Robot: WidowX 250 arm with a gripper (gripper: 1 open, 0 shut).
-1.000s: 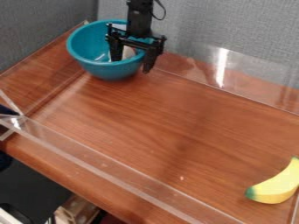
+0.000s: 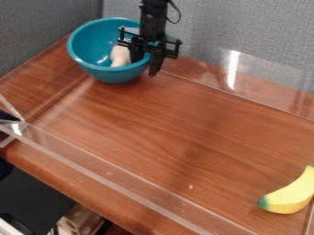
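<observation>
A teal bowl [image 2: 92,61] sits at the back left of the wooden surface, with a pale, cream-coloured object [image 2: 120,57] inside it. The black gripper [image 2: 142,57] is over the right side of the bowl, its fingers reaching down at and just inside the rim, beside the pale object. Whether its fingers hold anything or how far apart they stand is hard to tell at this size.
A yellow banana [image 2: 289,193] lies at the front right. The middle of the wooden surface [image 2: 185,138] is clear. Grey walls and clear edging border it. A dark object [image 2: 7,117] is at the left edge.
The gripper has shifted slightly over the bowl since a second ago, and more of the pale object now shows to its left. The banana has not moved.
</observation>
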